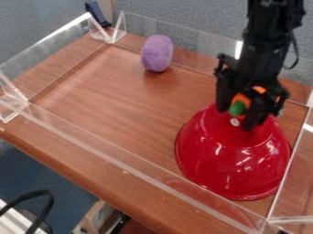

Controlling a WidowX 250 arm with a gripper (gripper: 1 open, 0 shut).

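My gripper (241,102) hangs over the upturned red bowl (232,157) at the right of the wooden tray, around a small orange and green object (239,108) at the bowl's top. I cannot tell whether the fingers grip that object or how far apart they are. A purple egg-shaped object (158,52) lies near the back wall, left of the arm.
Clear plastic walls (134,170) edge the wooden surface (116,101). The left and middle of that surface are free. A black cable (37,196) and some hardware sit outside at the lower left.
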